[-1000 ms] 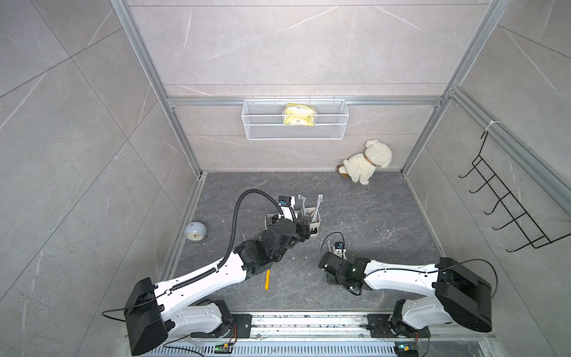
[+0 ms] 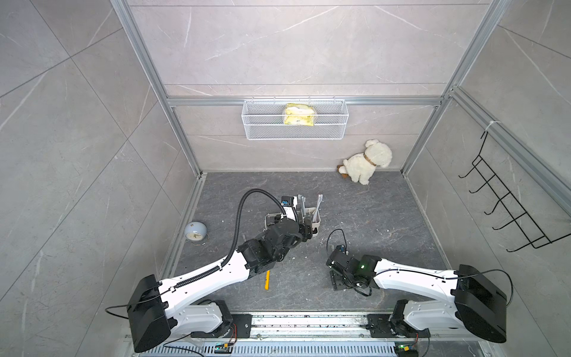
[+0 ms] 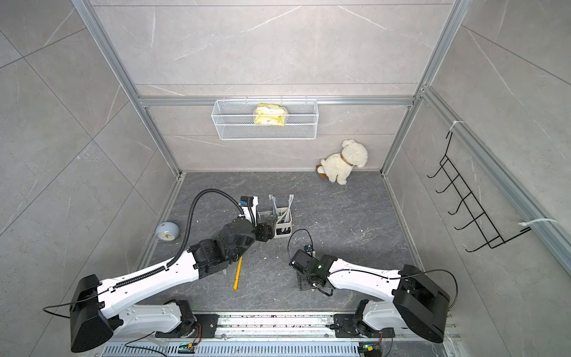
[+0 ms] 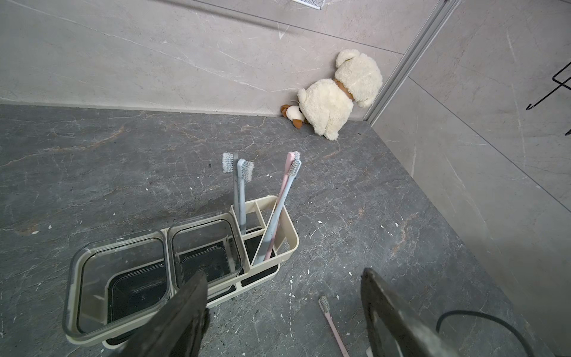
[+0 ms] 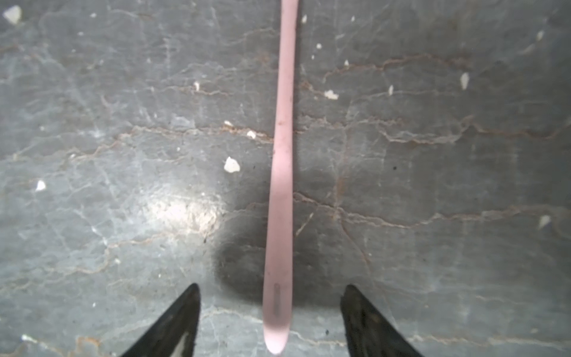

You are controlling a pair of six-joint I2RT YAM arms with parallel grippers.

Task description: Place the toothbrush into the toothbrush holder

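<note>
A pink toothbrush lies on the grey table; its handle [image 5: 282, 178] runs up the middle of the right wrist view, tail end lowest. My right gripper is open above it, one finger on each side, neither touching the handle. The brush head [image 4: 324, 304] shows low in the left wrist view. A cream toothbrush holder [image 4: 288, 247] stands upright with several toothbrushes in its slots, among them a blue one [image 4: 279, 211] and a grey-blue one [image 4: 241, 196]. My left gripper is open near the holder, with nothing gripped.
Two clear cups [image 4: 122, 285] are set in the holder's left part. A yellow stick [image 2: 267, 279] lies near the left arm. A plush dog [image 2: 365, 161] sits at the back right and a round grey-white object [image 2: 195, 231] at the left. The table's right side is mostly clear.
My right arm is a little right of where it was a second ago. The left gripper moved slightly right. The holder has stayed put.
</note>
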